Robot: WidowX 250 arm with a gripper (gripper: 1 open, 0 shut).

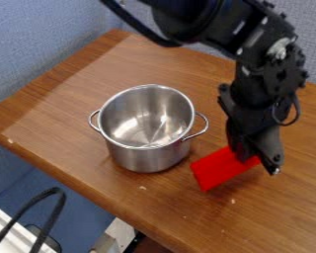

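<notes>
A steel pot (145, 128) with two side handles stands on the wooden table, left of centre. To its right, the black gripper (252, 146) is low over the table with a red block (224, 170) at its fingertips, just beside the pot. The block is tilted, its lower end near or on the tabletop. Whether the fingers are closed on it is hard to see, as the gripper body hides much of them.
The wooden table (82, 84) is clear at the back left and front right. A blue-grey wall runs behind it. A cable and pale equipment lie beyond the front left edge.
</notes>
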